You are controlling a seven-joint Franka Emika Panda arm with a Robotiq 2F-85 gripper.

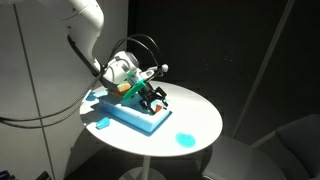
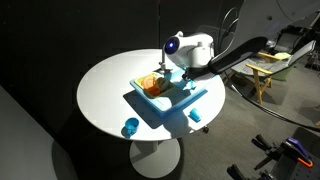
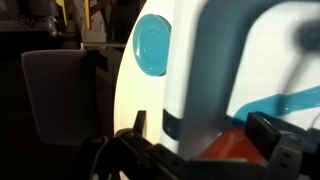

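Observation:
My gripper reaches down into a light blue tray on the round table. In the wrist view the fingers stand open, one of the dark fingers over the tray's inside and the other near its outer wall. Partly hidden between and below them is an orange-red item, lying at the tray's wall. A blue piece lies inside the tray beyond it. Another, larger orange item sits toward the tray's other end.
On the white table outside the tray are a flat turquoise disc, a small blue block and a blue cup. Dark chairs stand beyond the edge. Much of the tabletop is clear.

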